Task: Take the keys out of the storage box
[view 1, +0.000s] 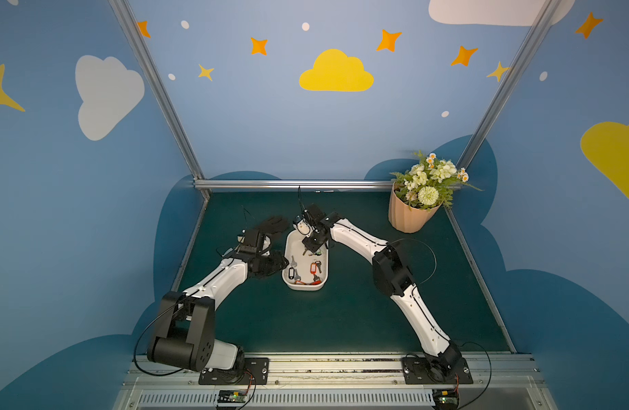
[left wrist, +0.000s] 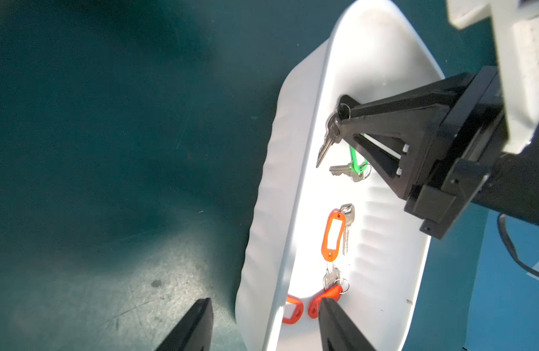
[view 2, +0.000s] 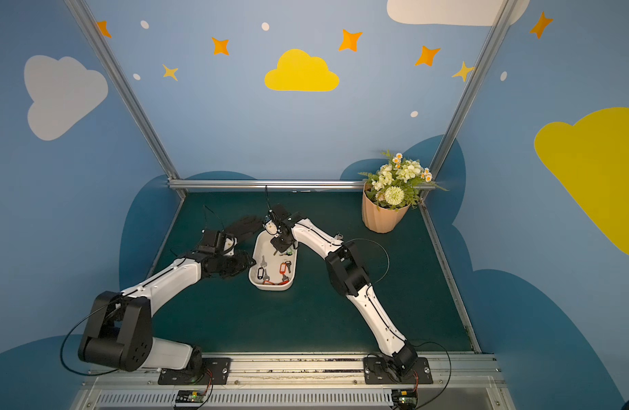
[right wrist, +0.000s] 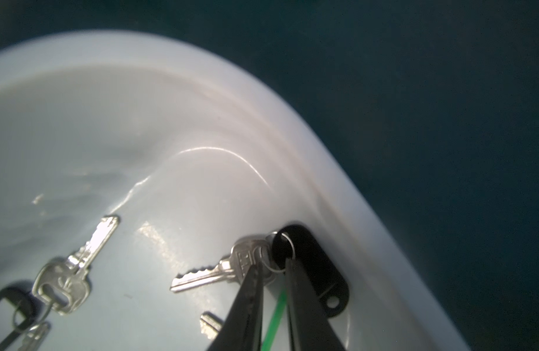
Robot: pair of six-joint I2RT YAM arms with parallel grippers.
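Observation:
In the left wrist view, the white storage box [left wrist: 421, 251] holds several keys with tags. My left gripper is shut on its near side wall, one finger outside and one inside. My right gripper reaches into the far end, its fingers parted by a narrow gap. Beside its tips lies a silver key [right wrist: 205, 278], ringed to a black tag [right wrist: 310, 263] against the wall. A green tag [right wrist: 274, 324] shows through the gap. Closer to the near end are an orange-tagged key [left wrist: 346, 228] and a red tag [left wrist: 325, 301].
A dark crumpled thing [view 1: 272, 224] lies on the table just left of the box's far end. The flower pot [view 1: 411, 213] stands at the back right. The green table [view 1: 314, 321] in front of the box is clear.

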